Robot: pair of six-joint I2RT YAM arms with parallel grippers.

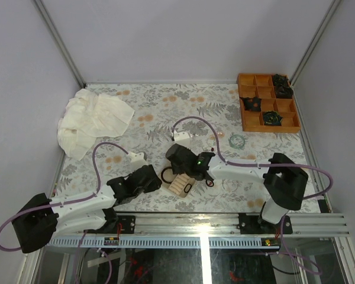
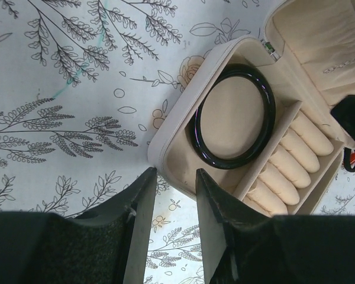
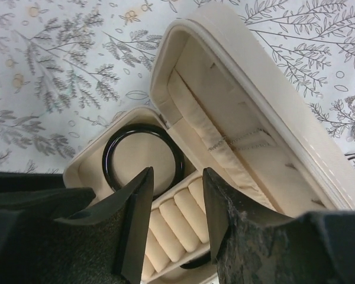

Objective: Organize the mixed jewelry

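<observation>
A beige jewelry box [image 1: 181,184] lies open at the front middle, a black bangle [image 2: 256,83] in its square compartment beside padded ring rolls [image 2: 303,141]. A thin chain [image 2: 337,66] lies inside the lid. My left gripper is part open at the box's outer corner, the box's wall between its fingers. My right gripper is part open above the box, near the bangle [image 3: 111,155], nothing seen between its fingers. A dark oval piece [image 3: 195,262] lies partly hidden below the rolls.
An orange wooden compartment tray [image 1: 249,121] with dark pouches stands back right. A white cloth [image 1: 92,121] lies back left. A teal ring [image 1: 237,148] and small pieces lie right of the box. The table's back middle is fairly clear.
</observation>
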